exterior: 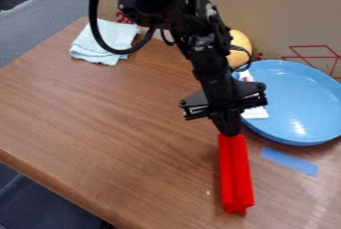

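My black gripper point(226, 123) is at the upper end of a long red object point(234, 173), which extends toward the front right of the wooden table. The fingers point down at that end; whether they are closed on it is hard to tell.
A blue plate point(304, 96) is at the back right, with a yellow object point(240, 46) behind the arm and a strip of blue tape point(290, 161) beside the red object. A light cloth point(96, 44) lies at the back left. The table's left and middle point(94, 114) are otherwise clear.
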